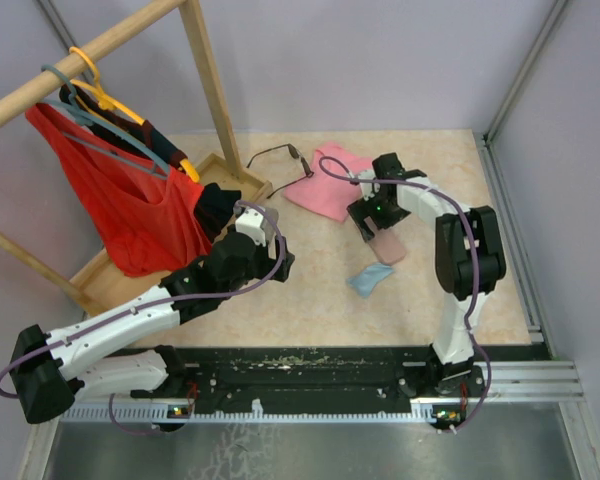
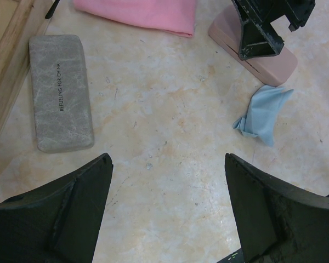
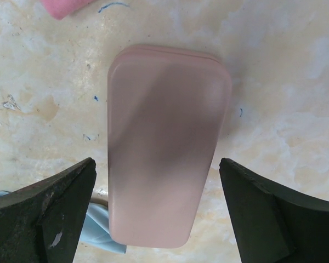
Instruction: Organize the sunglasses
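Dark sunglasses (image 1: pixel 306 167) lie with arms spread at the back of the table; only one dark arm tip (image 2: pixel 53 8) reaches into the left wrist view. A closed pinkish case (image 3: pixel 164 148) lies flat below my right gripper, whose fingers stand open on either side of it without gripping. Blue cloth (image 2: pixel 262 116) rests crumpled beside that case. Over bare table, my left gripper has its fingers well apart, nothing between them. A grey case (image 2: pixel 60 93) lies closed to its left, against the wooden base.
The wooden rack (image 1: pixel 212 85), hung with red and dark clothes (image 1: pixel 125 200), fills the left side. Folded pink cloth (image 1: pixel 325 185) lies at the back, beside the sunglasses. Bare table shows at the front middle and along the right.
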